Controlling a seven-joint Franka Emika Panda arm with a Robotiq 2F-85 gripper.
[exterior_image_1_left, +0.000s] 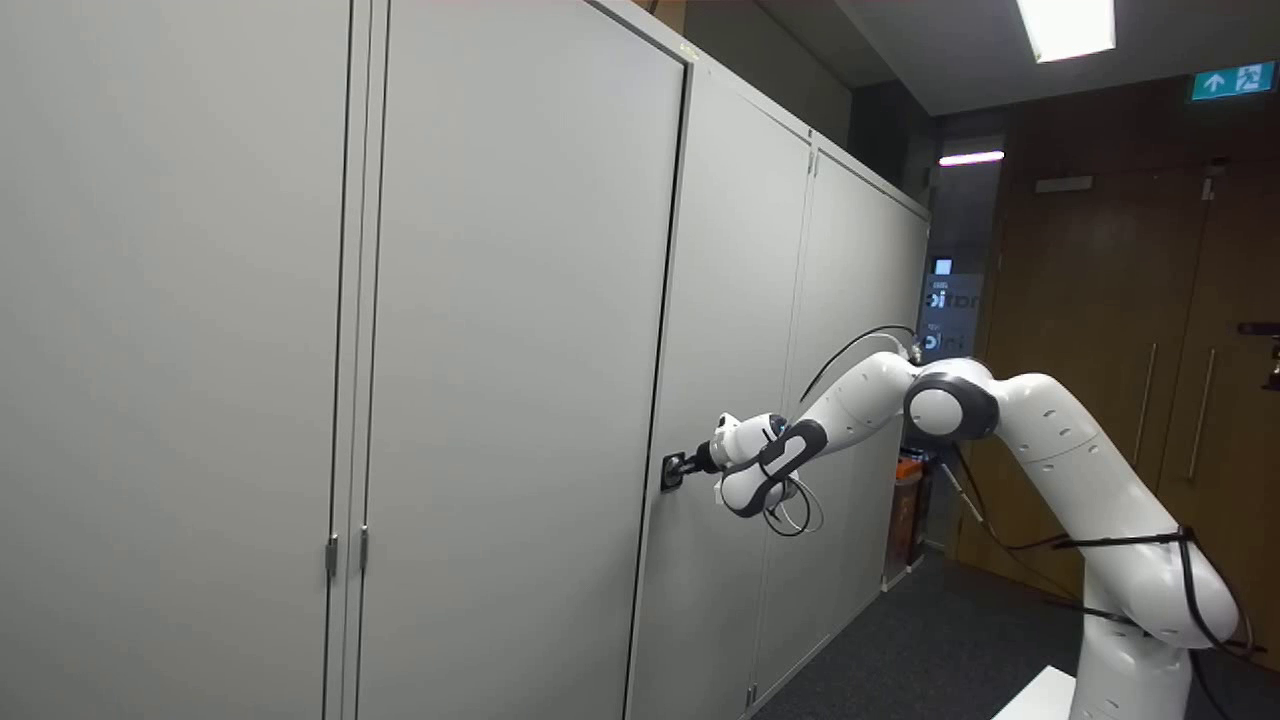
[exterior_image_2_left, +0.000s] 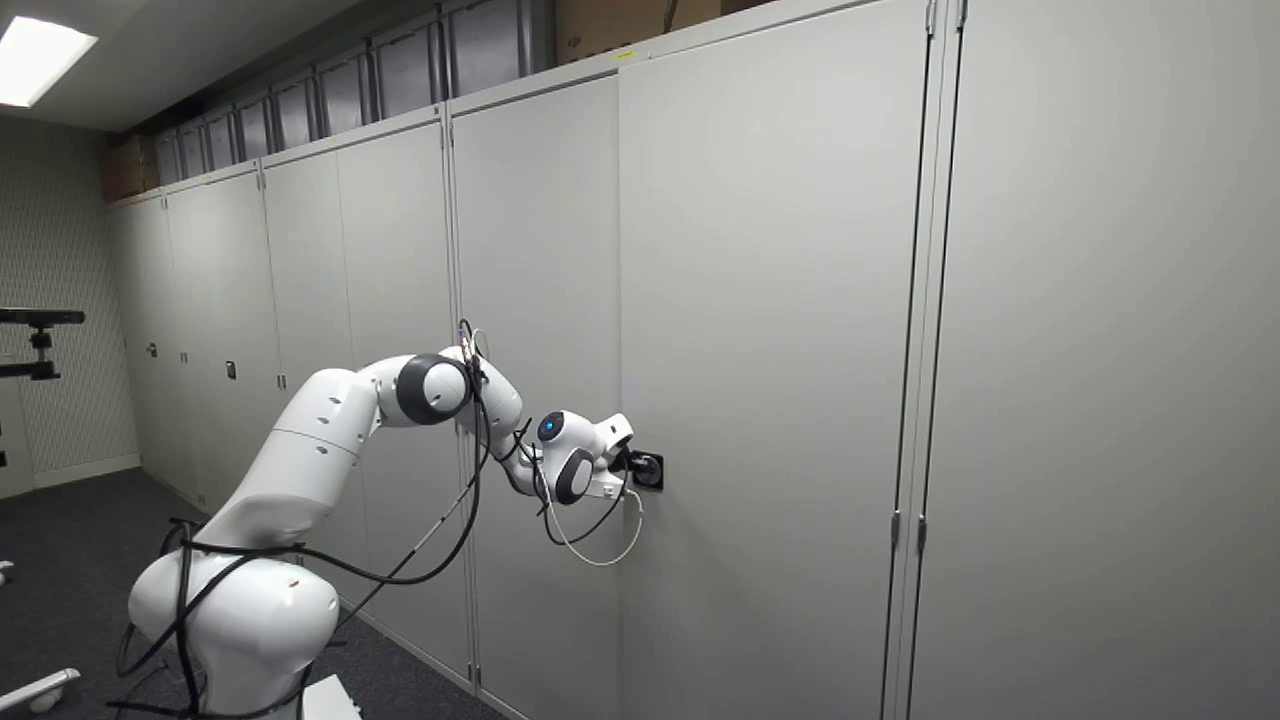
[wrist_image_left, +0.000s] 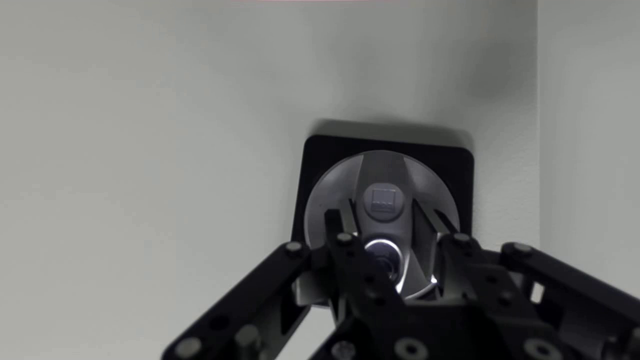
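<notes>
A grey handle (wrist_image_left: 382, 171) with a round lock cylinder is set in a round recess on a square black plate (wrist_image_left: 459, 157). The plate sits on a pale grey cabinet door (wrist_image_left: 150, 150), close to that door's edge. My gripper reaches in from below in the wrist view, its fingers on either side of the handle and shut on it. In exterior view 1 the gripper (exterior_image_1_left: 690, 466) meets the black plate (exterior_image_1_left: 672, 472) almost head-on. From the other side, the plate (exterior_image_2_left: 649, 470) shows just beyond the fingers. The cabinet doors look closed.
The neighbouring cabinet door (exterior_image_1_left: 516, 360) lies flush across a narrow seam. Loose cables (exterior_image_2_left: 462, 528) hang along the arm. Grey boxes (exterior_image_2_left: 402, 72) line the cabinet tops. Open carpeted floor (exterior_image_1_left: 948, 624) lies between the cabinets and the arm's base.
</notes>
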